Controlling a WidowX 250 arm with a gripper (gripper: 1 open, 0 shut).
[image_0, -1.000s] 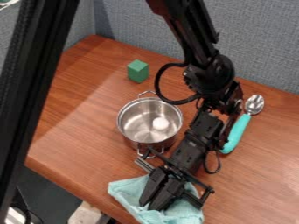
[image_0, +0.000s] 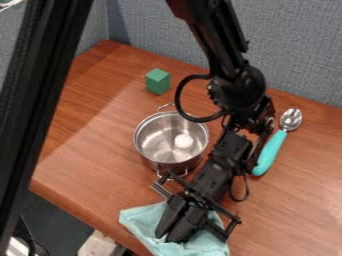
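My black gripper is low at the front of the table, pointing down onto a crumpled light-blue cloth. Its fingertips are dark against the cloth, so whether they are open or closed on it is unclear. Behind the gripper stands a steel pot with two handles and a white round object inside.
A green cube sits at the back left. A turquoise-handled spoon lies right of the arm. The wooden table is otherwise clear on the left. A grey partition runs along the back.
The gripper has shifted very slightly to the left together with the cloth; the other objects stay where they were.
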